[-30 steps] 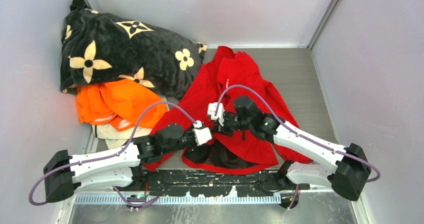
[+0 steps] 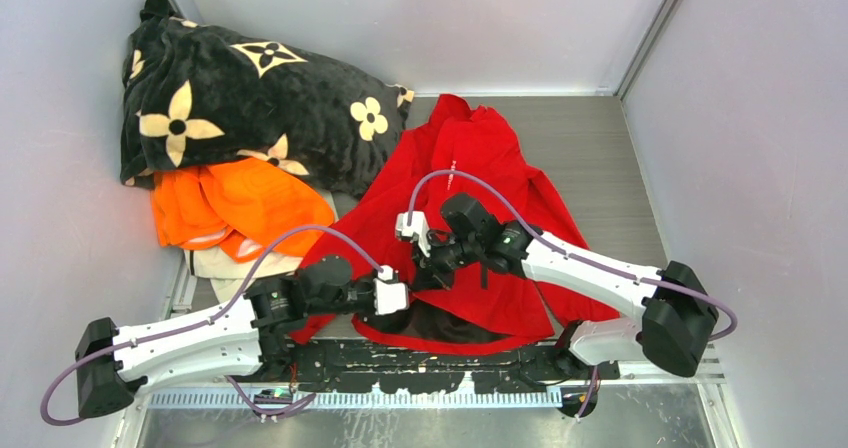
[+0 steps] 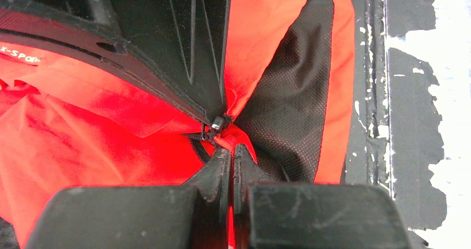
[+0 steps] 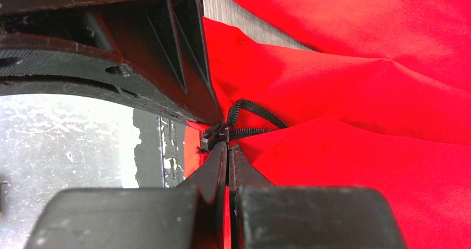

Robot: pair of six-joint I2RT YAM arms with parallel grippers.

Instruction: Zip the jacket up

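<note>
The red jacket [image 2: 520, 198] lies spread open at the centre, its dark mesh lining [image 3: 283, 88] showing at the bottom hem. My left gripper is shut at that hem with red fabric at its fingertips, just below the zipper end [image 3: 216, 128]. My right gripper is shut on the zipper slider [image 4: 214, 138], with black zipper tape [image 4: 255, 113] running from it across the red cloth. The two grippers nearly meet at the lower front of the jacket, each filling part of the other's wrist view.
A patterned dark pillow [image 2: 220, 98] and folded orange cloth [image 2: 240, 203] lie at the left. Grey floor [image 2: 590, 158] is clear at the right, inside pale walls. A metal rail [image 2: 360, 400] runs along the front edge.
Both grippers have moved toward the front and left in the top view, drawing the jacket's lower edge slightly with them.
</note>
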